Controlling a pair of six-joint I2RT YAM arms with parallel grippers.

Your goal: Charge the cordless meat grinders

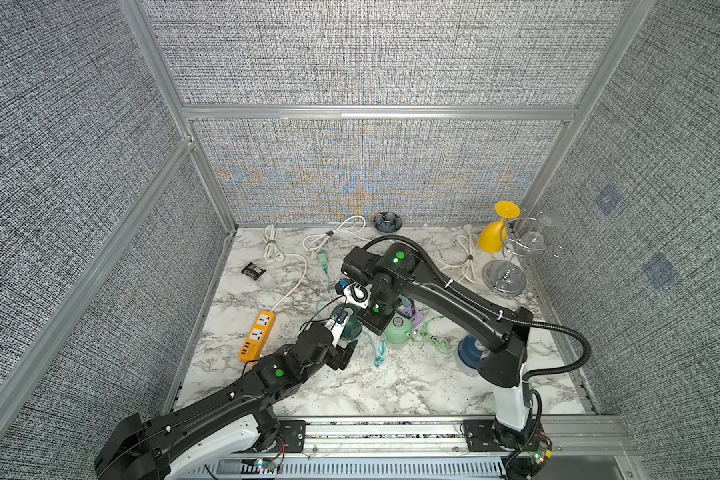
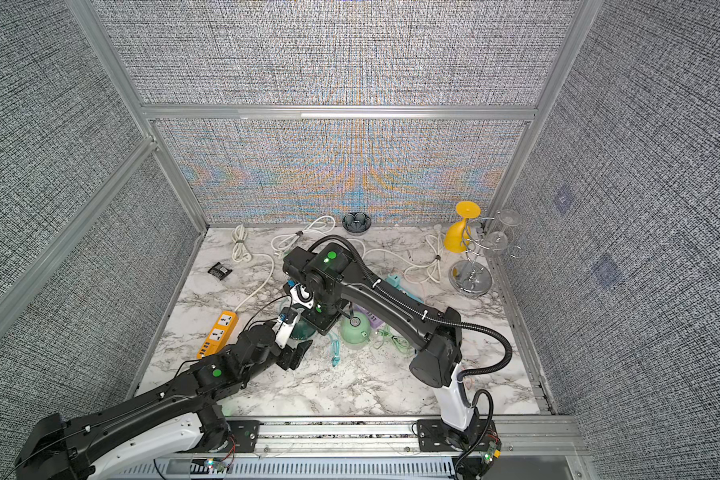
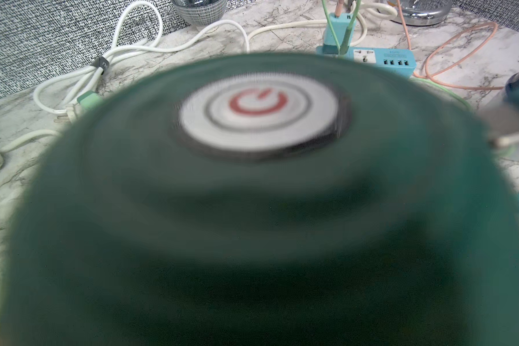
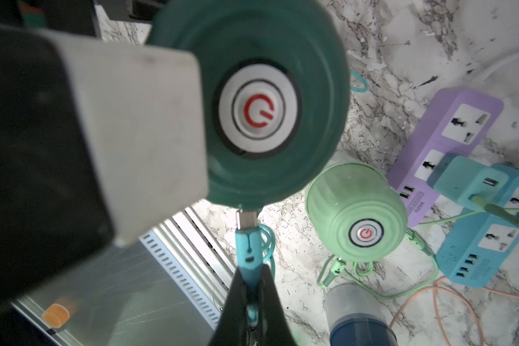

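Observation:
The dark green grinder point(image 4: 323, 109) has its white power button point(image 3: 259, 112) facing the left wrist camera, and its body fills much of that view. My left gripper point(image 1: 346, 336) is open around this grinder; its fingers are hidden in the left wrist view. In the right wrist view my right gripper is shut on the blue cable plug point(image 4: 249, 248). The plug's metal tip meets the grinder's lower edge; whether it sits inside a port I cannot tell. A light green grinder point(image 4: 351, 201) and a blue grinder point(image 1: 470, 352) stand to the right.
Purple point(image 4: 426, 155) and blue point(image 4: 473, 253) power strips lie beyond the light green grinder, with green and pink cables around. An orange strip point(image 1: 257, 336) is at the left. A yellow cup point(image 1: 492, 236) and a metal rack point(image 1: 504, 277) stand at back right. The front middle is mostly clear.

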